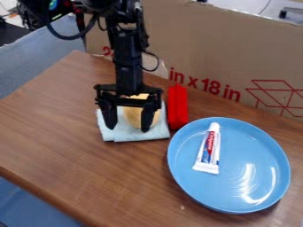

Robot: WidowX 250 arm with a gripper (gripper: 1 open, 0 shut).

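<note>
My black gripper (128, 117) is lowered over a round yellow object (140, 108) on a folded pale blue cloth (115, 132), one finger left of it and the other in front of its right part, partly covering it. Whether they press on it I cannot tell. A red object (178, 105) stands just right of the cloth. A blue plate (254, 181) at the right holds a white toothpaste tube (210, 148).
A cardboard box wall (225, 44) runs along the back of the wooden table (71, 151). The left and front of the table are clear.
</note>
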